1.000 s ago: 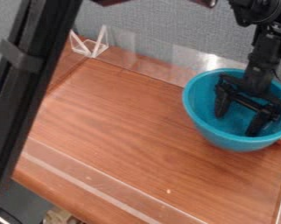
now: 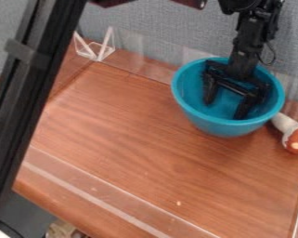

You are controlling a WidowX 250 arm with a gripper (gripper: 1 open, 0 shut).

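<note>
A teal bowl [image 2: 192,105] stands on the wooden table at the right rear. My black gripper [image 2: 228,93] is down inside it, open, its fingers apart near the bowl's floor with no object visible between them. Just right of the bowl lies a white item [image 2: 295,136] with an orange, spotted face, partly hidden by the bowl and cut by the frame's edge.
The wooden table [image 2: 126,158] is clear in the middle and front left. A white wire stand [image 2: 94,47] sits at the back left against the grey wall. A black post [image 2: 27,84] crosses the left side.
The bowl and my gripper inside it have moved left. More of the white and orange item at the right is now uncovered.
</note>
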